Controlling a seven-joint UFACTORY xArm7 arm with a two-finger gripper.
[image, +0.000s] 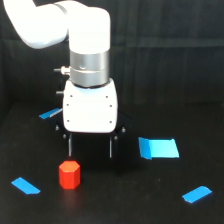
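A red block (69, 175) with a six-sided outline sits upright on the dark table at the lower left. My gripper (90, 155) is open above and a little to the right of it in the image, its two thin dark fingers wide apart. Nothing shows between the fingers. The left finger (70, 146) appears just above the block in the picture; how high it is over the table is hard to judge.
A light blue square (163, 148) with a darker blue strip lies at the right. Blue tape strips mark the table at lower left (26, 186), lower right (197, 194) and back left (50, 113). The remaining surface looks clear.
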